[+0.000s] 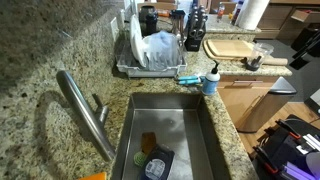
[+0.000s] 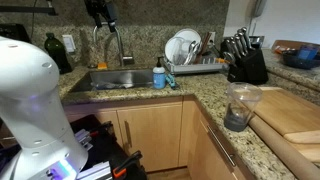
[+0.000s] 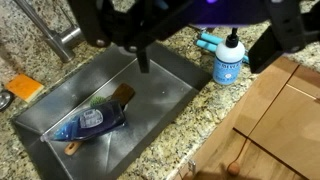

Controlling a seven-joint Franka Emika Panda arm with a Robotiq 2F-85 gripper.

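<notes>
My gripper stands open above the counter and sink, nothing between its dark fingers. In exterior view 2 the gripper (image 2: pixel 103 25) hangs high at the upper left, over the sink area. Inside the steel sink (image 3: pixel 165 85) lie a dark blue object (image 3: pixel 88 123) and a brown wooden-looking piece (image 3: pixel 122 95), partly overlapping. A soap bottle (image 3: pixel 229 62) with a dark pump and blue-white label stands upright on the counter beside the sink. Light-blue items (image 1: pixel 188 79) lie close to it.
An orange object (image 3: pixel 23 87) rests on the counter by the faucet (image 1: pixel 88 115). Behind the sink stands a dish rack (image 1: pixel 150 68) with white plates (image 1: pixel 160 47). Farther along are a knife block (image 2: pixel 247 66), a clear pitcher (image 2: pixel 241 106) and wooden boards (image 2: pixel 292 112). Granite counter (image 2: pixel 195 92) lies bare between.
</notes>
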